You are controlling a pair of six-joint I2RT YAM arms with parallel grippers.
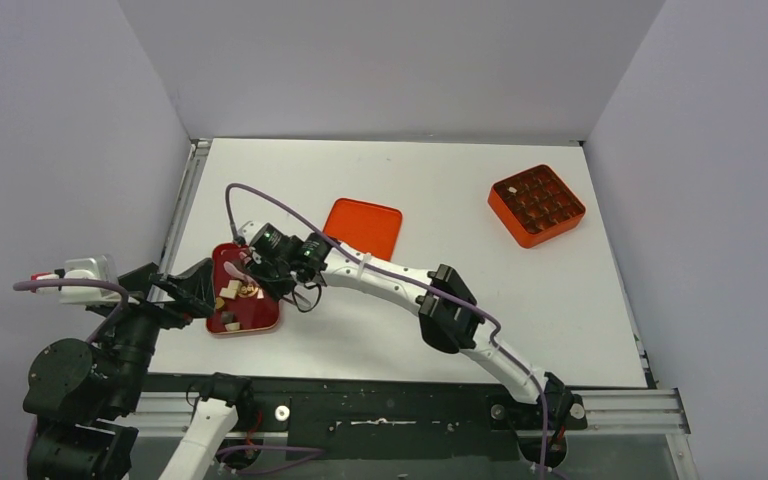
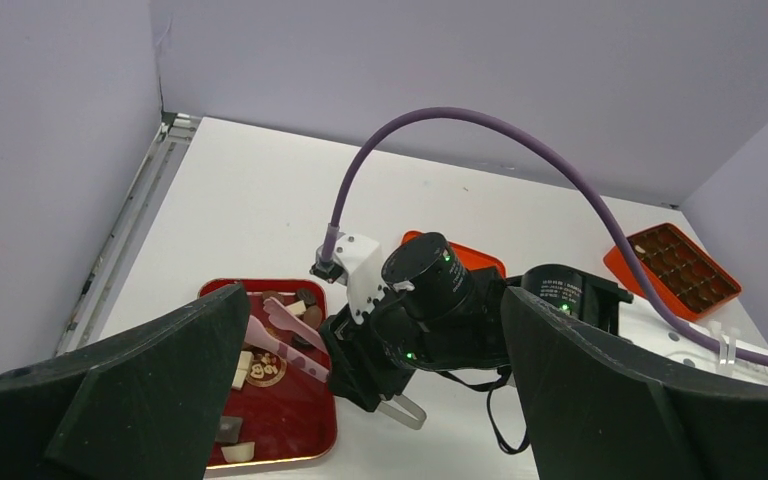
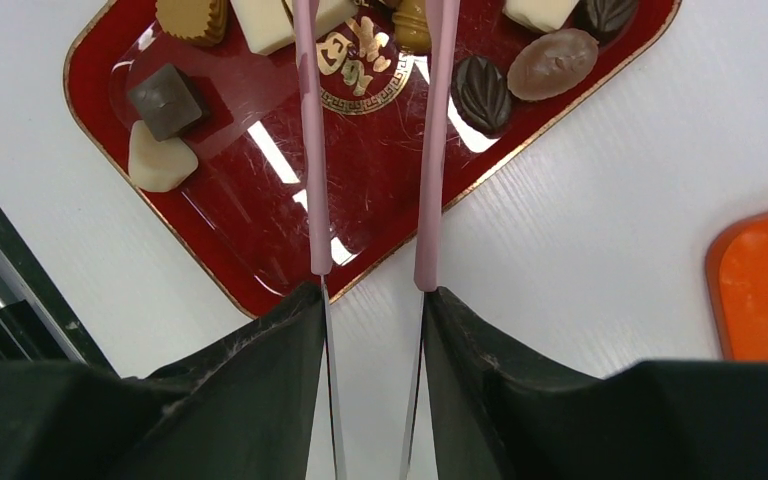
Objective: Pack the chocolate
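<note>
A red tray [image 1: 252, 318] of assorted chocolates sits at the table's left. My right gripper [image 1: 236, 272] is over it, holding pink-tipped tongs part open, straddling a golden-brown chocolate [image 3: 412, 30] near the top of the right wrist view; whether they touch it is hidden. A dark cube [image 3: 165, 100], a white piece [image 3: 160, 158], a dark leaf chocolate [image 3: 480, 92] and a brown oval [image 3: 552, 62] lie around. An orange compartment box [image 1: 537, 205] stands back right, with a small white piece in one compartment. My left gripper [image 1: 188, 288] stands open and empty at the table's left edge, left of the red tray.
An orange square lid or tray [image 1: 380, 225] lies at mid-table, partly behind the right arm. The front and right parts of the white table [image 1: 410, 360] are clear. Walls close in the back and sides.
</note>
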